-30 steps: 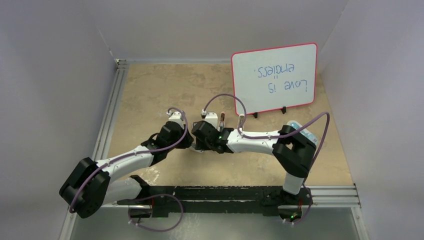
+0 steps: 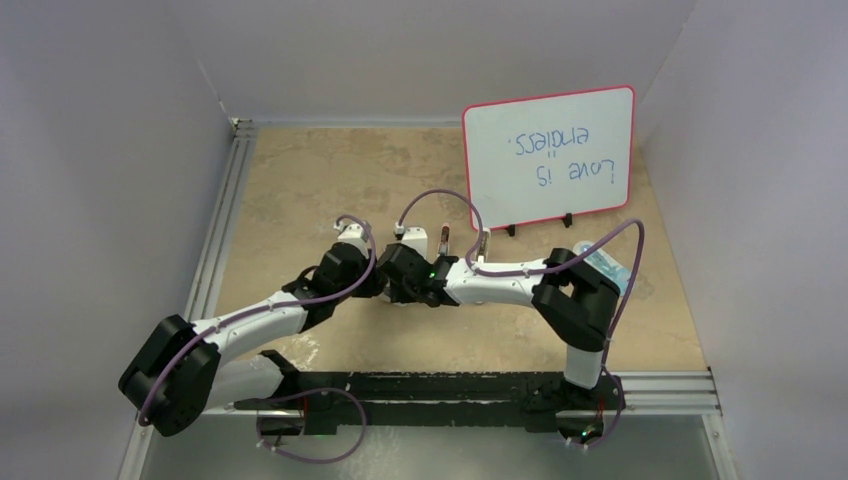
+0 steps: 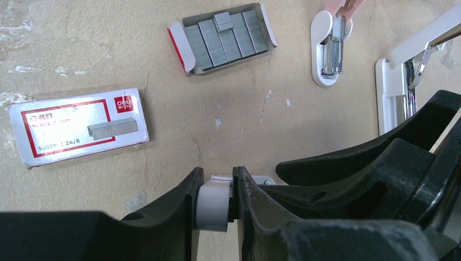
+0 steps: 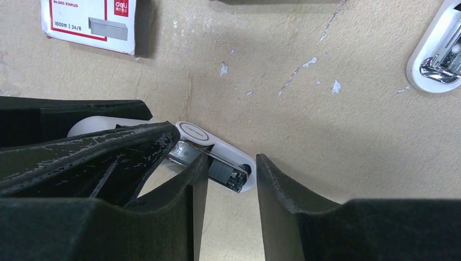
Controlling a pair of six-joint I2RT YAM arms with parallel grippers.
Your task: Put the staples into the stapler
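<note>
My left gripper is shut on a white stapler (image 3: 212, 205), which it holds by a rounded white part. In the right wrist view the same stapler's front end (image 4: 249, 179) lies slanted, its metal channel exposed. A grey block (image 4: 222, 172), perhaps staples, shows at this channel; how it sits cannot be told. My right gripper is open, its fingertips on either side of the stapler's front, the left one overlapping the channel in view. An opened box (image 3: 225, 41) holds several grey staple strips. The top view hides both gripper tips behind the arms.
A closed white-and-red staple box (image 3: 79, 125) lies left of the open one. A pink-and-white stapler (image 3: 326, 49) and another white stapler (image 3: 388, 95) stand to the right. A whiteboard (image 2: 548, 157) is at the back right. The front left tabletop is clear.
The right arm has shifted slightly left, bringing its gripper closer to the left one and covering more of the stapler. The left arm has stayed still.
</note>
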